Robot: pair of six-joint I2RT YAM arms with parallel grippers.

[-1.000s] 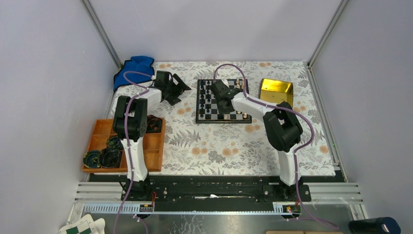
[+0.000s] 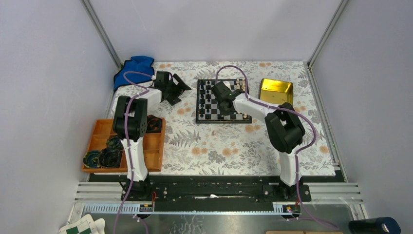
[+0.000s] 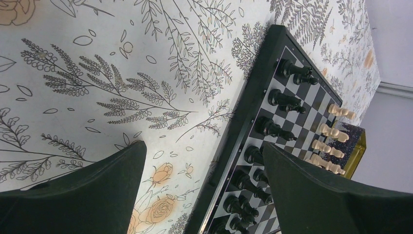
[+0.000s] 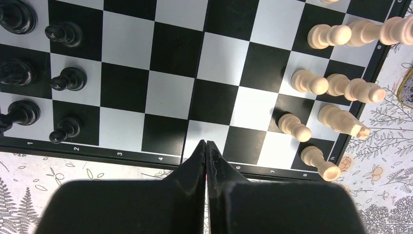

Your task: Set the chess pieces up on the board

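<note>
The chessboard (image 2: pixel 209 118) lies mid-table, with black pieces (image 4: pixel 70 78) in rows along one side and cream pieces (image 4: pixel 307 82) along the other. My right gripper is shut, nothing between its fingers, over the board near its numbered edge; from above, the arm hides part of the board. My left gripper (image 2: pixel 177 90) stands open left of the board, with patterned tablecloth and the board's edge with black pieces between its fingers in the left wrist view.
A yellow tray (image 2: pixel 276 90) lies right of the board. A wooden compartment box (image 2: pixel 153 157) with dark items sits at the front left, a blue cloth (image 2: pixel 136 68) at the back left. The table's front middle is clear.
The right arm has shifted very slightly to the right over the board. The left arm has not moved.
</note>
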